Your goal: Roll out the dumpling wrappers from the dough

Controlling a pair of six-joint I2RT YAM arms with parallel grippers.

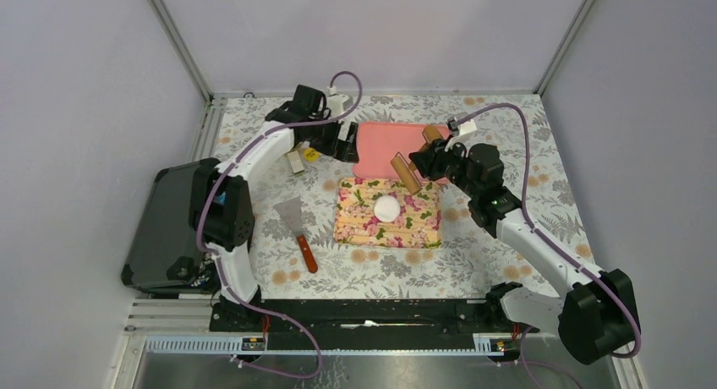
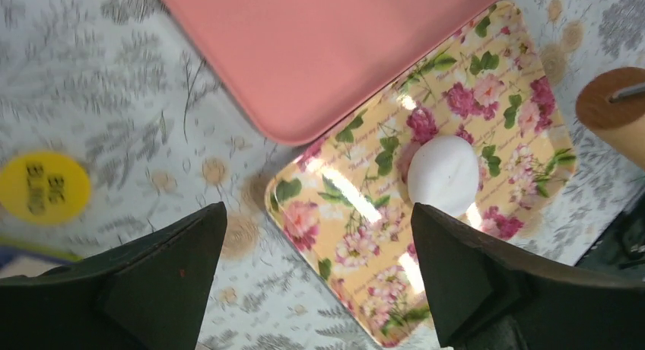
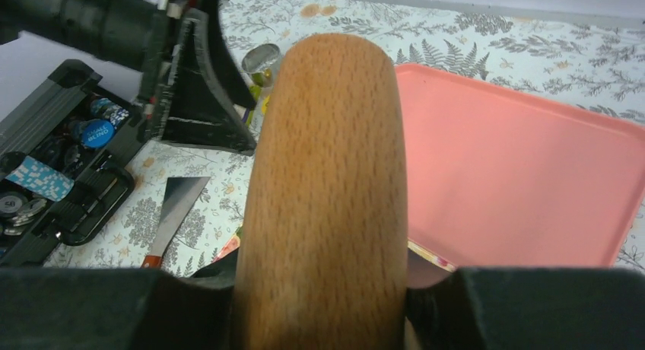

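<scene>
A round white dough piece point(image 1: 386, 208) lies on the floral board point(image 1: 351, 228), right of its middle in the left wrist view. My right gripper point(image 1: 420, 163) is shut on a wooden roller point(image 1: 406, 175), held above the pink tray and the board's back edge. In the right wrist view the roller's barrel point(image 3: 323, 182) fills the centre. Its lower part and the grip are partly hidden. My left gripper is open with nothing between its fingers, over the table and board corner, left of the pink tray point(image 1: 385, 139).
A scraper with a wooden handle point(image 1: 307, 252) lies left of the board. The black case point(image 1: 173, 228) stands at the table's left side. A glass jar point(image 3: 262, 58) and a yellow round label point(image 2: 46, 186) are near the left gripper. Table right of the board is clear.
</scene>
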